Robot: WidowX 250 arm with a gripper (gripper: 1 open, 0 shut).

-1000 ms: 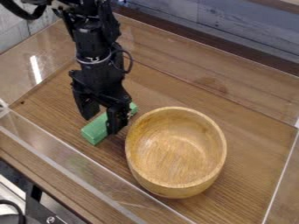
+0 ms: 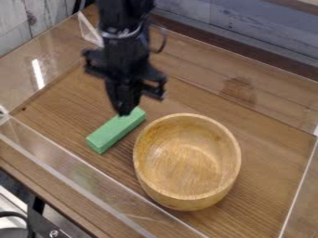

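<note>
A green block [image 2: 115, 132] lies on the wooden floor of the workspace, just left of a tan wooden bowl [image 2: 187, 160], its long side running diagonally. The dark gripper [image 2: 122, 93] hangs above and behind the block, raised clear of it. Its lower end is blurred, so whether its fingers are open or shut is unclear.
The bowl takes up much of the lower right. Bare floor [image 2: 248, 93] lies at the back and right. The workspace is bounded by low walls, and a dark cable shows at the lower left.
The gripper has risen and moved back from the green block, which is now fully uncovered.
</note>
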